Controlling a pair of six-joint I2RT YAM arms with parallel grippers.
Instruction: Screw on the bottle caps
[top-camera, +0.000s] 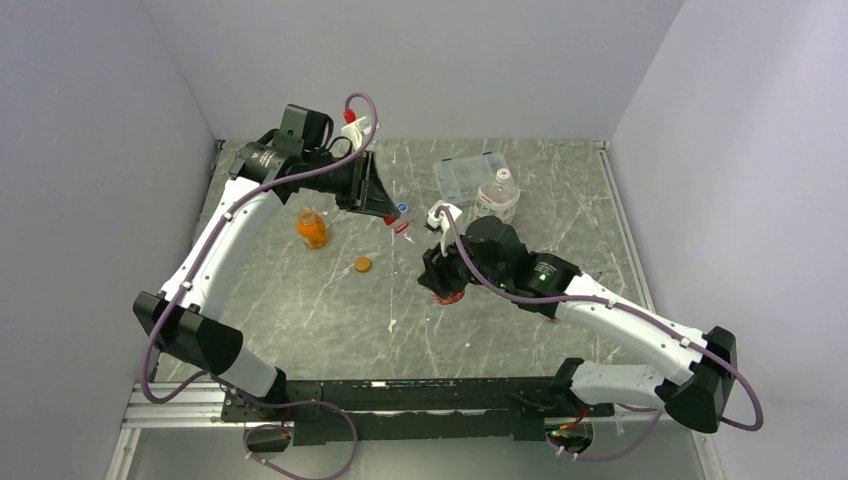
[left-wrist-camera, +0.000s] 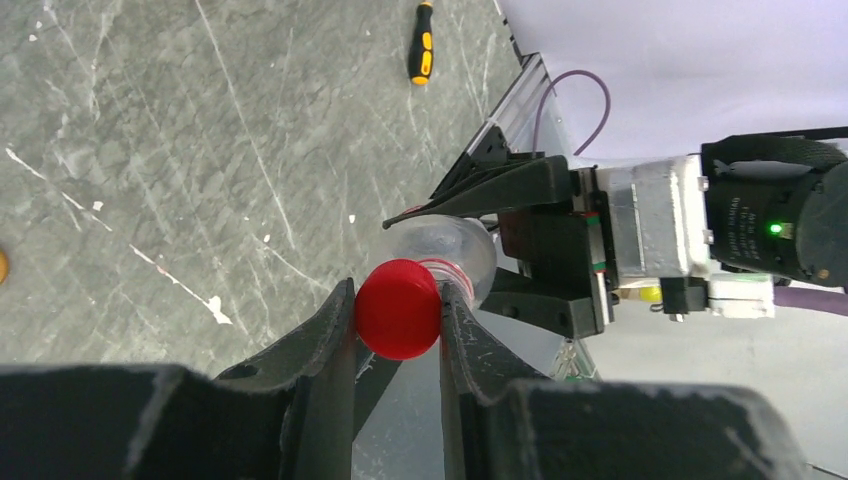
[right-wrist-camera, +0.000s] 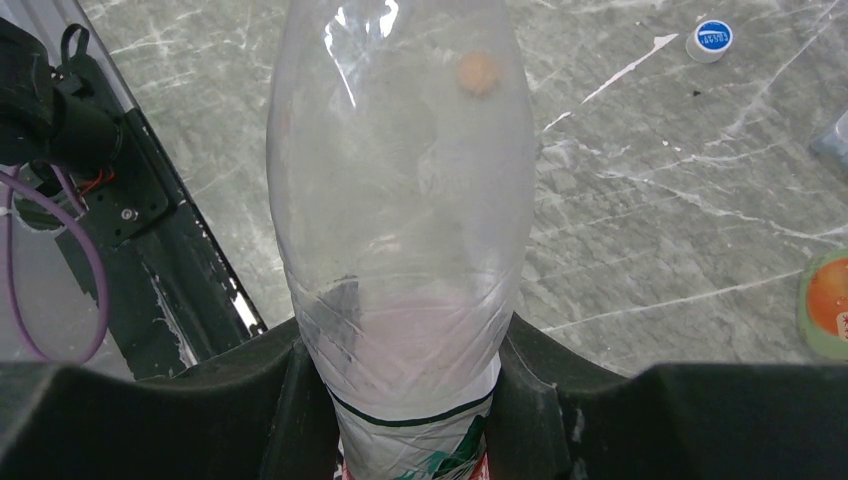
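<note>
In the left wrist view my left gripper is shut on a red cap (left-wrist-camera: 398, 305), just over the mouth of a clear bottle. My right gripper holds that tilted plastic bottle (right-wrist-camera: 400, 190) by its labelled lower part; the bottle fills the middle of the right wrist view. In the top view the two grippers sit close together over the middle of the table, the cap at the bottle's top. Whether cap and neck touch I cannot tell.
An orange jar (top-camera: 312, 229), an orange lid (top-camera: 362, 264) and a blue-white cap (right-wrist-camera: 709, 38) stand on the table. A large bottle (top-camera: 497, 200) and a clear tray (top-camera: 460, 177) are at the back. A screwdriver (left-wrist-camera: 420, 45) lies at the right.
</note>
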